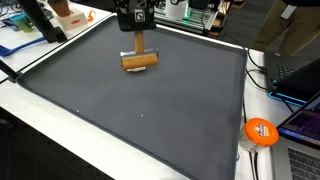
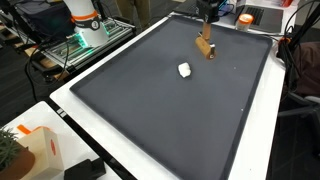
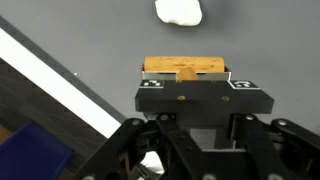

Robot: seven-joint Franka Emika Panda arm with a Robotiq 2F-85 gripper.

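Observation:
A wooden mallet-like tool hangs head down from my gripper (image 1: 137, 22), which is shut on its handle. Its wooden head (image 1: 140, 61) is held above the dark mat, with the upright handle rising into the fingers. In the wrist view the head (image 3: 185, 64) lies crosswise just beyond the dark fingers, with a pale metallic edge beside it. A small white piece (image 2: 184, 70) rests on the mat a short way from the tool; the wrist view shows this white piece (image 3: 179, 10) at the top edge. From exterior view 1 it is mostly hidden.
The dark mat (image 1: 150, 105) is broad and largely clear. An orange-lidded jar (image 1: 260, 133) stands off the mat, with a laptop (image 1: 290, 80) nearby. Another robot arm (image 2: 88, 28) and a potted plant (image 2: 14, 155) are outside the mat.

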